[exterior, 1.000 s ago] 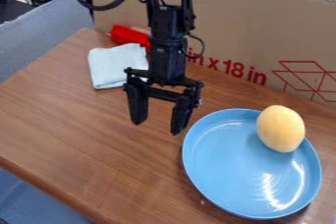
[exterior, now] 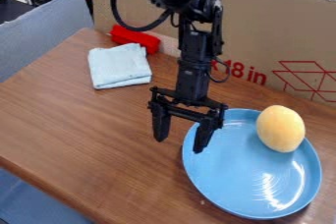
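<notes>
My gripper (exterior: 179, 138) hangs open over the wooden table, its two black fingers apart, the right one over the left rim of a blue plate (exterior: 246, 183). A yellow oval object (exterior: 280, 128) rests on the back part of that plate. Behind the gripper to the left, a folded pale blue cloth (exterior: 118, 66) lies on the table, and a red object (exterior: 136, 39) sits just beyond it.
A cardboard box (exterior: 266, 46) stands along the back of the table. The left and front-left of the wooden table (exterior: 73, 135) are bare. A grey-blue padded edge (exterior: 39, 36) borders the table at left.
My gripper has moved to the right and toward the camera, from over bare wood to the plate's left edge. The plate, yellow object and cloth have stayed put.
</notes>
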